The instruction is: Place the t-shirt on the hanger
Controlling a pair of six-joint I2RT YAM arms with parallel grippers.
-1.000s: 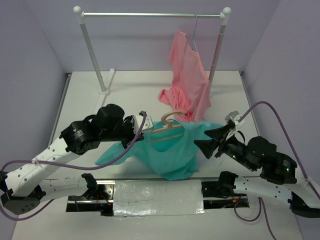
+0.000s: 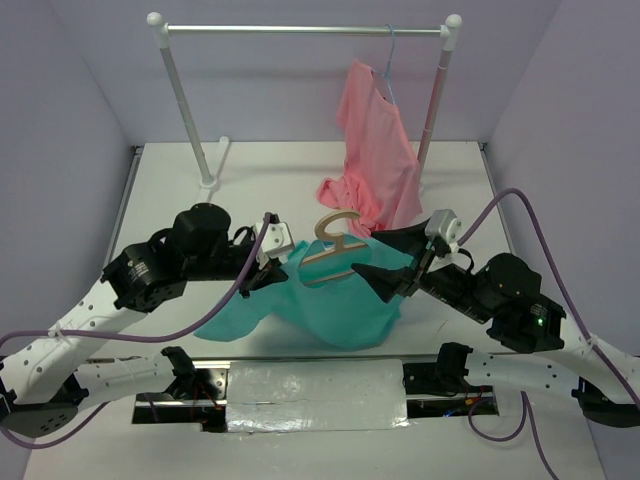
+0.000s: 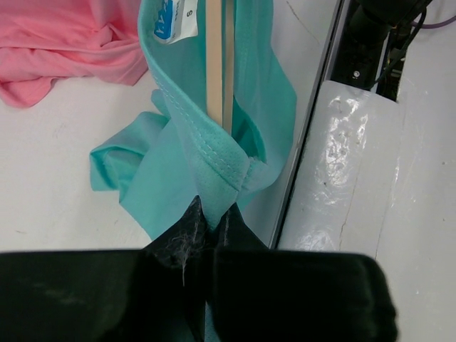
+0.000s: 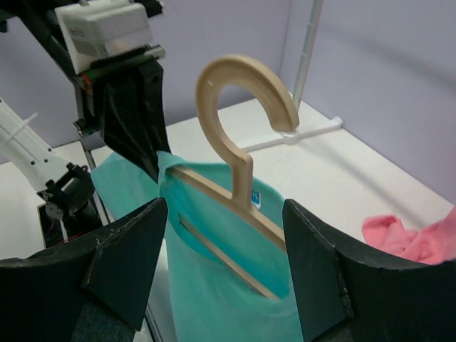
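A wooden hanger point(image 2: 336, 224) is inside the teal t-shirt point(image 2: 340, 310), its curved hook point(image 4: 239, 160) standing out of the neck opening. My left gripper point(image 2: 277, 270) is shut on the shirt's gathered edge at the hanger's left end, as the left wrist view point(image 3: 214, 221) shows. My right gripper point(image 2: 381, 257) is open at the right side of the shirt and hanger, its two fingers framing them in the right wrist view.
A white rack point(image 2: 300, 29) stands behind, with a pink shirt point(image 2: 370, 150) on a blue hanger at its right. The white table point(image 2: 260, 170) is clear at back left. A silver strip point(image 2: 315, 395) runs along the front.
My right gripper has moved left and up toward the hanger. The left gripper, shirt and hanger moved slightly away from the front and to the left.
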